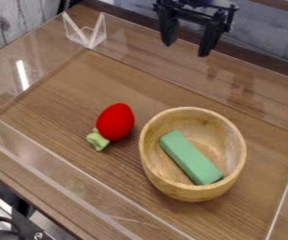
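Note:
The black gripper (191, 34) hangs at the top of the view, right of centre, above the back of the wooden table; its fingers are open. A wooden bowl (219, 128) at the lower right holds a green block (190, 157). A red object (116, 121) with a small green end lies left of the bowl.
The wooden table (58, 112) is mostly clear on the left and across the back. A clear plastic V-shaped item (91, 30) stands at the back left. Dark clutter lies at the bottom left corner, off the table's edge.

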